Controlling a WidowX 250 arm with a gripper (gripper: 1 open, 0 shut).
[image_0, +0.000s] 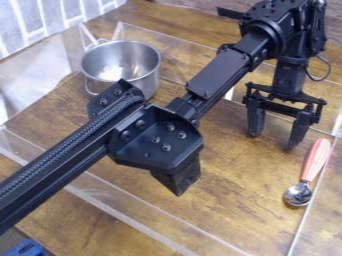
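Observation:
My black gripper (278, 124) is at the right of the camera view, low over the wooden table (107, 210), its fingers apart with nothing seen between them. A steel pot (140, 65) stands at the upper left, behind my long black arm. A spoon (307, 175) with a pink handle and steel head lies below and to the right of my gripper, apart from it.
Clear plastic sheets or panels cover parts of the table around the pot and along the lower and right sides. My arm crosses diagonally from lower left to upper right, hiding part of the table. Bare wood shows below the gripper.

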